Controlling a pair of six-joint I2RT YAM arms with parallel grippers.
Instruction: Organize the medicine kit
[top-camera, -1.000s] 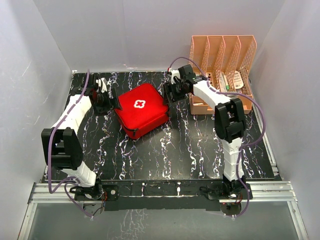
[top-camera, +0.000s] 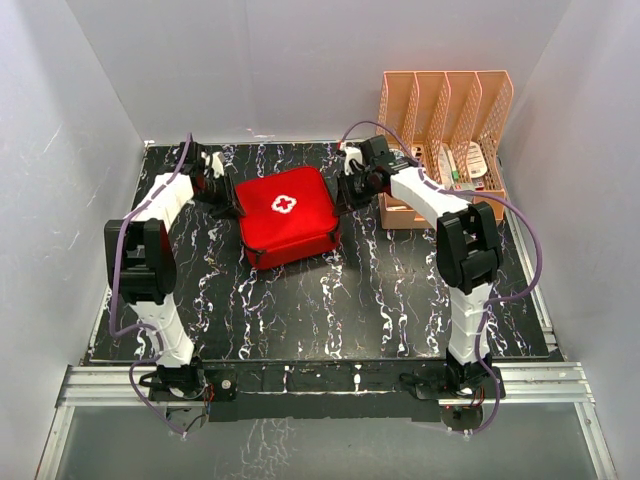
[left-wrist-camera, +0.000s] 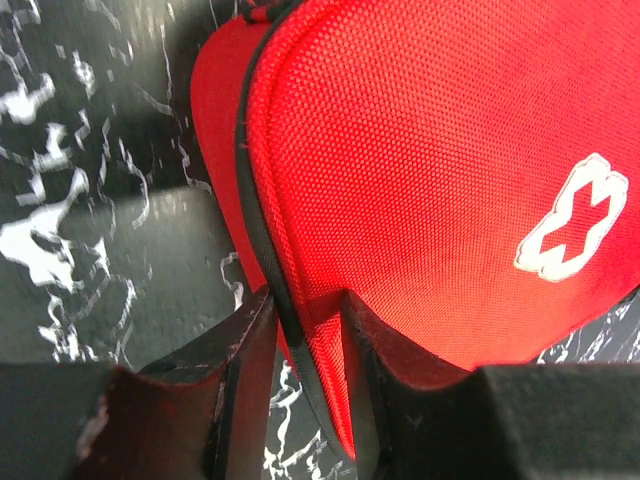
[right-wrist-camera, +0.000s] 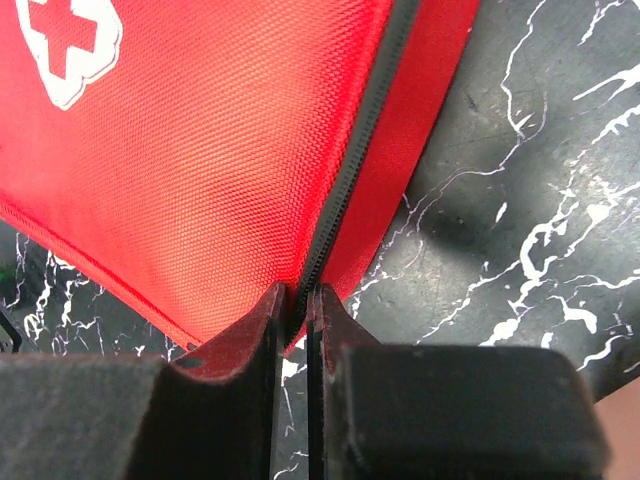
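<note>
A red medicine bag (top-camera: 290, 225) with a white cross and black zip lies on the dark marbled table. My left gripper (top-camera: 229, 205) is at its left side; in the left wrist view its fingers (left-wrist-camera: 220, 390) are shut on the zipped edge of the bag (left-wrist-camera: 430, 160). My right gripper (top-camera: 343, 200) is at the right side; in the right wrist view its fingertips (right-wrist-camera: 270, 310) meet at the zip edge of the bag (right-wrist-camera: 200, 170), and whether they are closed on it is hard to tell.
A tall peach organizer (top-camera: 445, 90) with dividers and several items stands at the back right, just beyond the right gripper. The front of the table (top-camera: 300, 320) is clear. Walls bound the back and sides.
The left arm has shifted right and its gripper has closed on the bag's edge. The bag has turned slightly, its front edge now more level. The right gripper has moved very little.
</note>
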